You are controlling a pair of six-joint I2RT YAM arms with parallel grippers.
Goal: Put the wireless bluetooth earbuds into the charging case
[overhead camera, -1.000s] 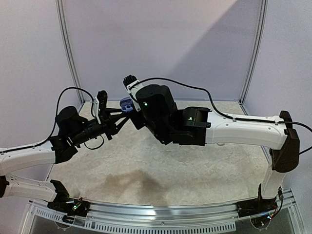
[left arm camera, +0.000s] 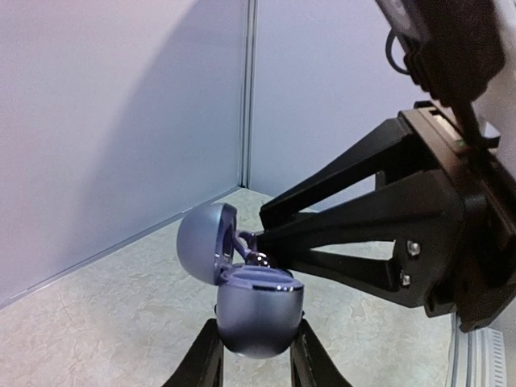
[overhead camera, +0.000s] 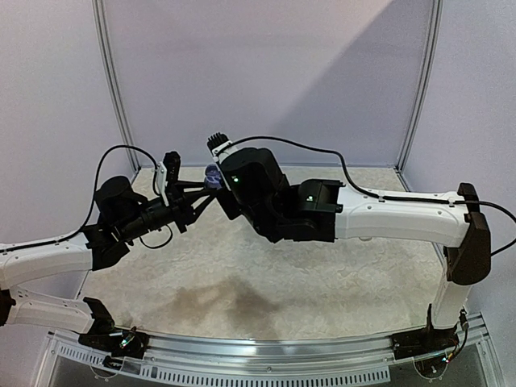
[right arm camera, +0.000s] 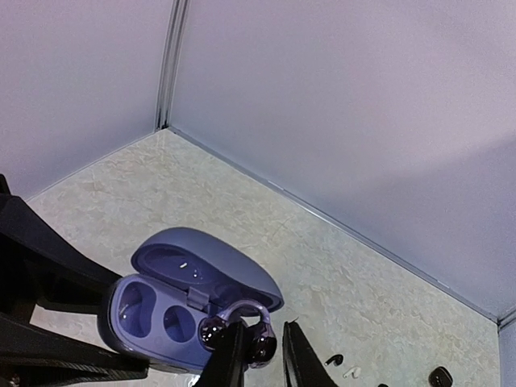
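An open lavender charging case (left arm camera: pixel 258 318) is gripped in the fingers of my left gripper, its lid (right arm camera: pixel 201 250) tilted up. In the right wrist view two empty wells show at the case's left and middle. My right gripper is shut on a dark, glossy earbud (right arm camera: pixel 262 345) with a lavender loop, held at the right end of the case, against or just over it; whether it sits in a well I cannot tell. In the top view the grippers meet at the centre left, case (overhead camera: pixel 213 177) between them.
Small dark and white items, among them a black case (right arm camera: pixel 440 376), lie on the pale floor (right arm camera: pixel 387 314) in the right wrist view. Walls enclose the back and sides; the front of the floor is clear.
In the top view my right gripper and the case have shifted slightly toward the front and right. The left arm has barely moved.
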